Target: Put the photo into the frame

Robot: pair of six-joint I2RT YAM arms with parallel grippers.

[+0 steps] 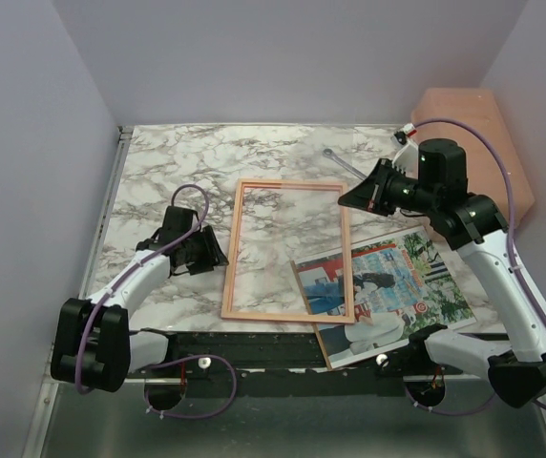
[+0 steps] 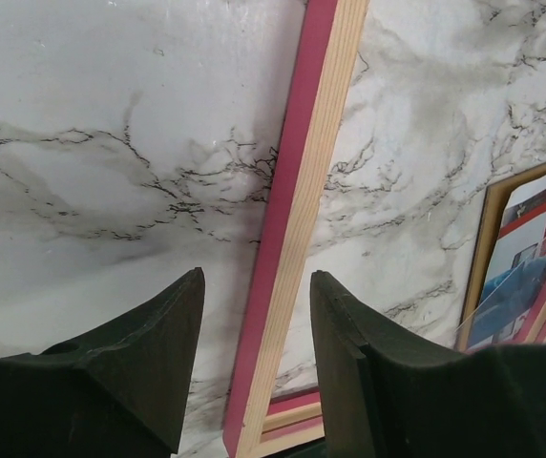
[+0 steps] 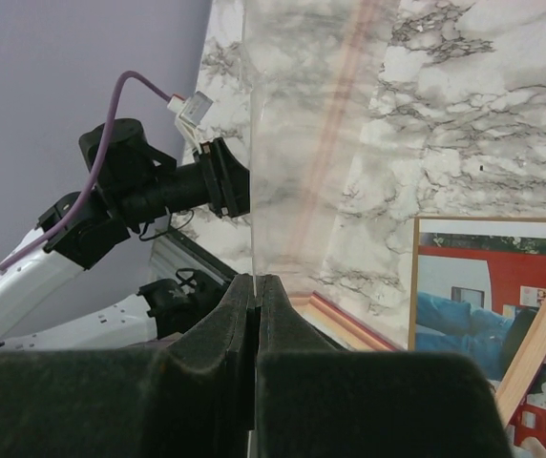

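The wooden frame (image 1: 235, 253) lies empty on the marble table, its right side over the left part of the photo (image 1: 397, 296), a printed street scene. My right gripper is shut on the edge of a clear sheet (image 3: 297, 181), which extends over the frame and is hard to make out in the top view. In that view, the same gripper (image 1: 352, 202) is above the frame's upper right corner. My left gripper is open beside the frame's left side; in the left wrist view the frame's bar (image 2: 292, 210) shows between and beyond its empty fingers.
A silver rod-like tool (image 1: 343, 163) lies at the back near the right gripper. An orange-brown box or panel (image 1: 478, 143) occupies the back right corner. Bare marble (image 1: 178, 162) is free at the back left.
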